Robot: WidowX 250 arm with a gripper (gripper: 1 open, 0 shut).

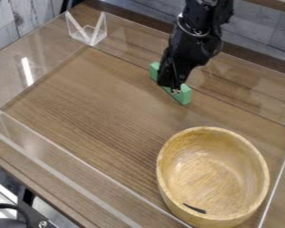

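The black gripper (175,76) hangs over a green block (181,93) in the upper middle of the tray, hiding part of it. The block shows on both sides of the gripper's tips; whether they touch it I cannot tell, nor whether anything is between the fingers. A large yellow bowl (213,151) stands at the lower right, with a small dark mark or item low on its inside.
The wooden floor (85,116) is clear to the left and middle. A clear plastic bracket (89,31) sits at the back left corner. Raised walls edge the back and right sides.
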